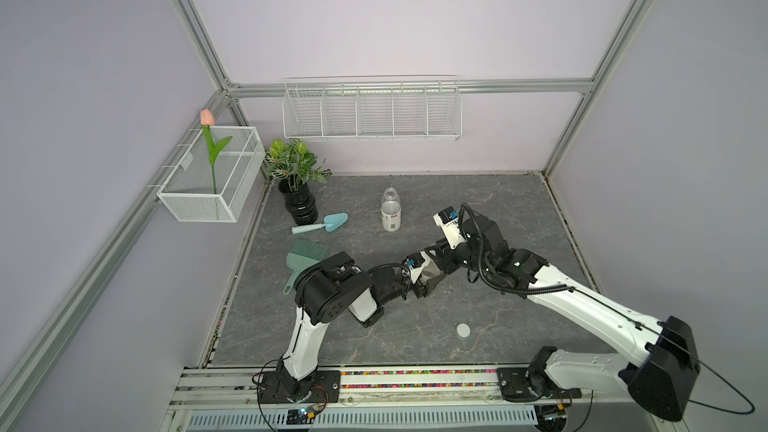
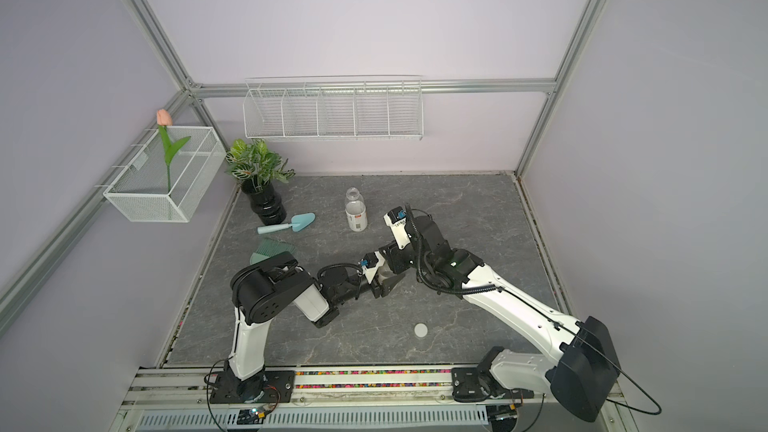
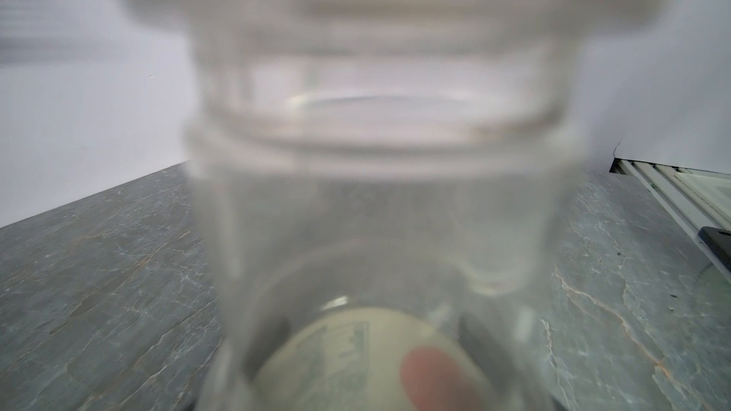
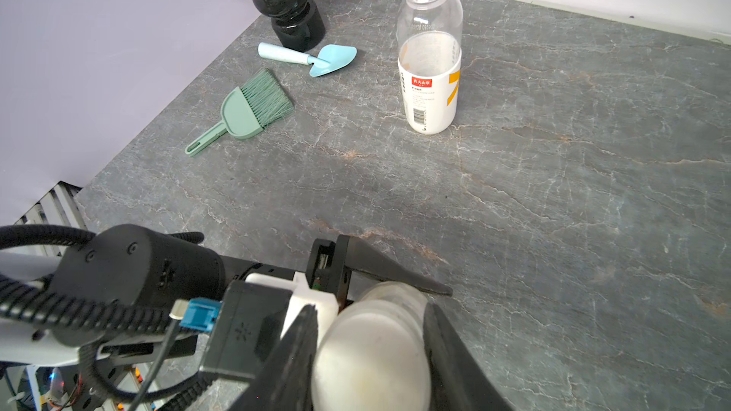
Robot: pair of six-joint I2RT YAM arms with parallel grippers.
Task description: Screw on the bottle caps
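Note:
In the right wrist view, my right gripper is shut on a white cap (image 4: 371,376), which sits over the mouth of a clear bottle (image 4: 399,298). My left gripper (image 1: 432,275) is round that bottle, its fingers parted; one finger (image 4: 388,265) runs along the bottle's side, and contact cannot be made out. The same bottle (image 3: 380,213) fills the left wrist view, blurred near its neck. A second, uncapped bottle (image 4: 430,76) with a white label stands upright farther back. Another white cap (image 1: 463,330) lies flat near the table's front.
To the left lie a green brush (image 4: 242,112) and a light-blue trowel (image 4: 332,59), close to a black vase (image 1: 299,200) with plants. White wire baskets (image 1: 372,112) hang on the back and left walls. The table's right side is largely clear.

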